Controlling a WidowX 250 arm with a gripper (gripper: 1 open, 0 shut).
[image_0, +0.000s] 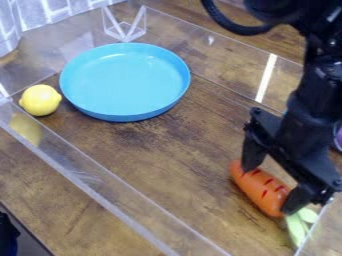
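Observation:
A toy carrot (257, 188) with pale green leaves lies on the wooden surface at the lower right of the camera view. My black gripper (286, 160) is open just above it, its fingers over the carrot's right side and partly hiding it. A blue plate (123, 82) lies at the upper left, and a yellow lemon (40, 100) sits left of the plate.
Clear plastic walls (94, 180) edge the wooden work area. A purple object is partly visible at the right edge, behind the gripper. The middle of the surface between plate and carrot is clear.

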